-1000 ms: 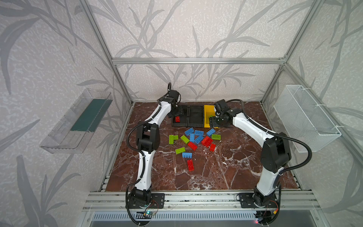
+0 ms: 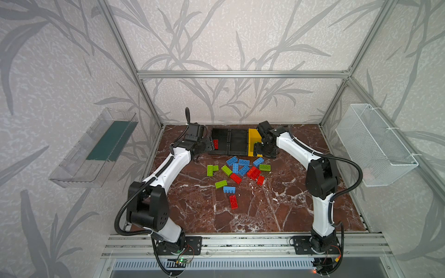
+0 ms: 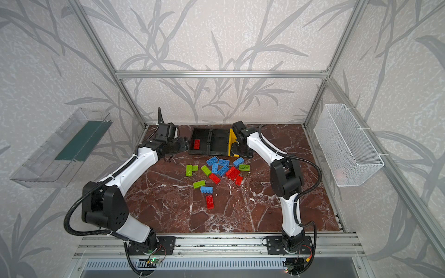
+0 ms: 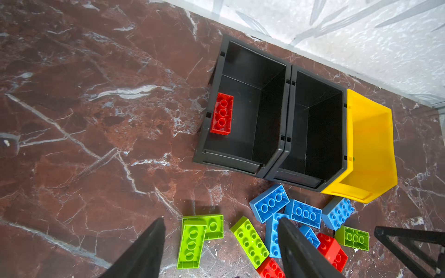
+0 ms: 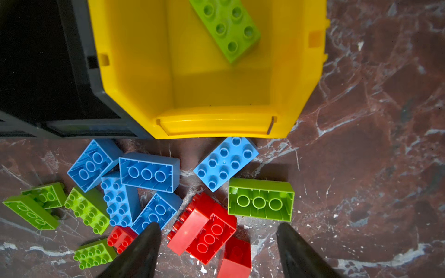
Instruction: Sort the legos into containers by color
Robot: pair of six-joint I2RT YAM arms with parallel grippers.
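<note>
Three containers stand at the back: a left black bin (image 4: pixel 259 115) holding a red brick (image 4: pixel 221 113), an empty black middle bin (image 4: pixel 310 139), and a yellow bin (image 5: pixel 217 90) holding a green brick (image 5: pixel 224 32). Loose bricks lie in front: blue (image 5: pixel 149 171), green (image 5: pixel 260 198) and red (image 5: pixel 211 231), some touching or stacked. My left gripper is open above the table, left-front of the bins, holding nothing. My right gripper hangs over the bricks at the yellow bin's front, fingers apart, nothing visibly between them.
A separate red brick (image 2: pixel 233 201) and blue brick (image 2: pixel 229 190) lie nearer the front. Bare table is free at far left and right. A wire basket (image 2: pixel 375 143) and a clear tray (image 2: pixel 106 148) hang on the side walls.
My left arm has swung left and toward the front, away from the black bin. My right gripper has moved slightly left, its arm shifting with it. The bricks lie unchanged.
</note>
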